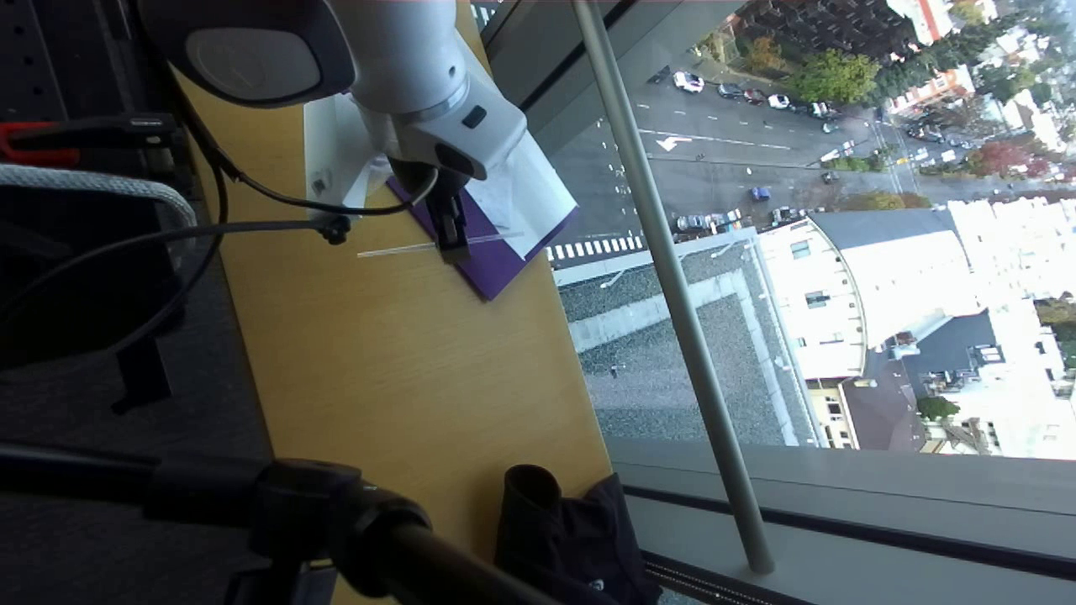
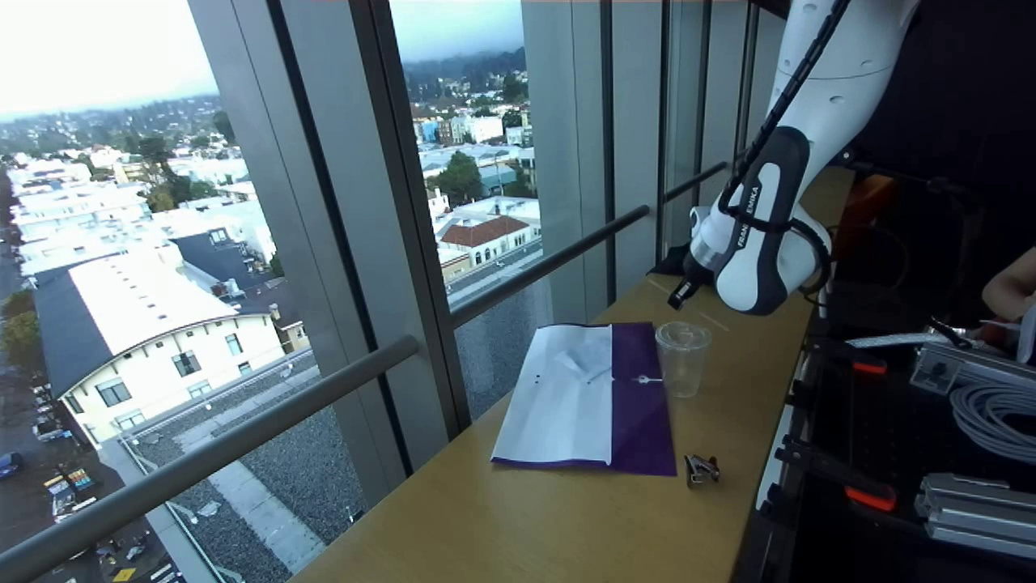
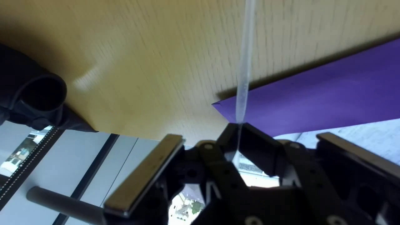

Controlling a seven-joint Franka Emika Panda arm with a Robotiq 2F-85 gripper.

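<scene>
A thin translucent straw [image 3: 245, 60] is pinched between the tips of my gripper, which is shut on it. In the wrist view it stretches from the fingertips across the wooden table and a corner of the purple folder [image 3: 322, 90]. From exterior view 1, the straw [image 1: 395, 250] lies crosswise in my gripper [image 1: 454, 249], over the folder's edge. Exterior view 2 shows my gripper [image 2: 682, 295] above the table, beyond a clear lidded plastic cup [image 2: 685, 361]. The arm hides most of that cup in exterior view 1.
White paper [image 2: 558, 398] lies on the folder by the window. A small metal staple remover [image 2: 701, 470] sits near the table's inner edge. Dark cloth [image 1: 565, 534] occupies one end of the table, with bare wood [image 1: 414, 353] between it and the folder.
</scene>
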